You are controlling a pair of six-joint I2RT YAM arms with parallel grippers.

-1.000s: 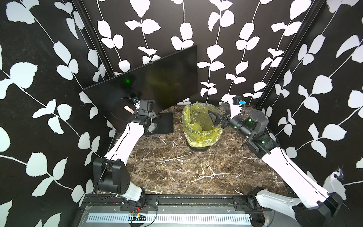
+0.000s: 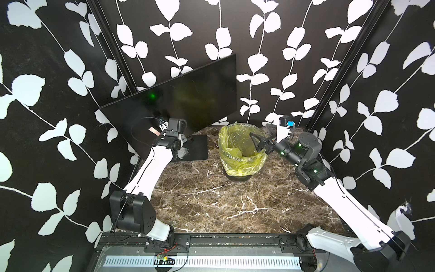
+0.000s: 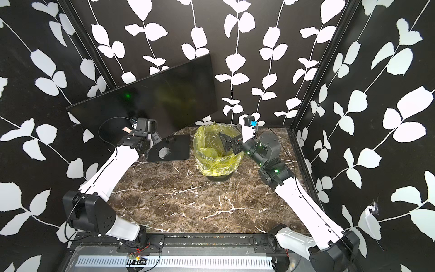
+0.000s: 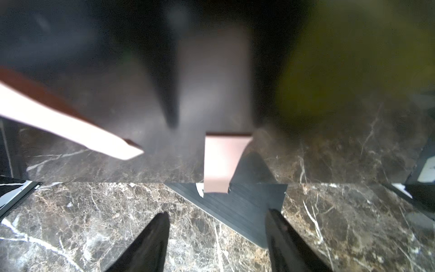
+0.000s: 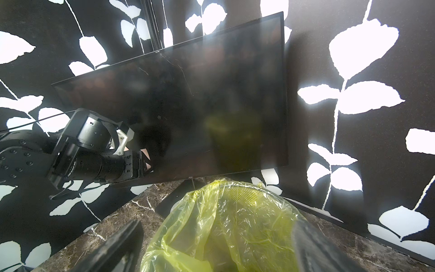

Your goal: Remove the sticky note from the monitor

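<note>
The dark monitor (image 2: 204, 90) leans across the back left. Pale pink sticky notes show on its lower screen: a small sticky note (image 4: 224, 158) near the bottom edge and a longer pale strip (image 4: 90, 131) at left in the left wrist view. My left gripper is open just in front of the lower screen, its fingertips apart and below the small note, nothing held. My right gripper hangs over the lined bin, its blurred fingertips wide apart with nothing visible between them.
The yellow-lined bin (image 3: 208, 163) stands on the marble table (image 2: 199, 204) right of the monitor's base (image 3: 174, 154). The front of the table is clear. Patterned walls enclose the back and sides.
My left arm has shifted very slightly at the monitor's lower left. The right arm and bin have not visibly moved.
</note>
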